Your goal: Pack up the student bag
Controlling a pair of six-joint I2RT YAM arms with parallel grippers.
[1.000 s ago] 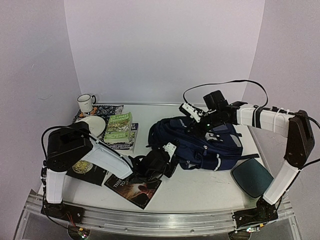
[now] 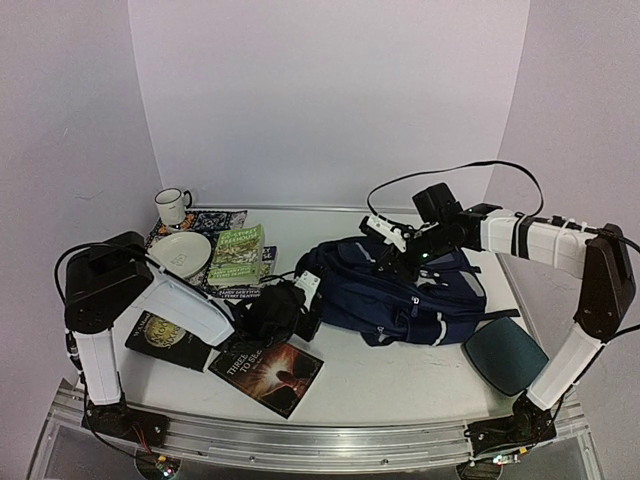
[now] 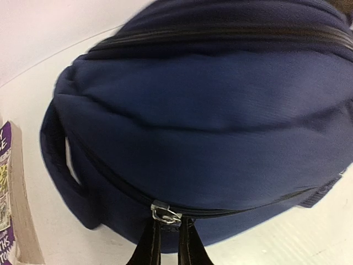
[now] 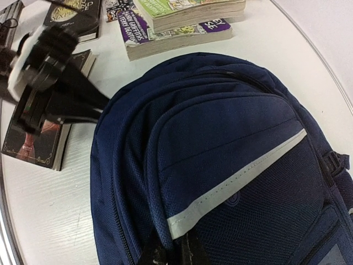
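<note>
The dark blue student bag (image 2: 400, 292) lies on its side on the table, with a grey-white stripe (image 4: 237, 182) across its pocket. At its left end, my left gripper has its fingers close together on a metal zipper pull (image 3: 165, 212); the zipper line runs to both sides of it. My right gripper is pressed against the bag's upper side, shut on a fold of fabric by the stripe's lower end. Its fingertips are partly lost in the dark cloth.
Green and purple books (image 2: 237, 252) are stacked left of the bag, near a white plate (image 2: 180, 254) and a mug (image 2: 172, 206). Dark books (image 2: 268, 378) lie at the front left. A dark teal flat item (image 2: 505, 355) rests at the front right. Table in front of the bag is clear.
My left gripper has moved left and slightly up along the bag's near side to its left end. The right gripper has stayed nearly in place; the bag has barely shifted.
</note>
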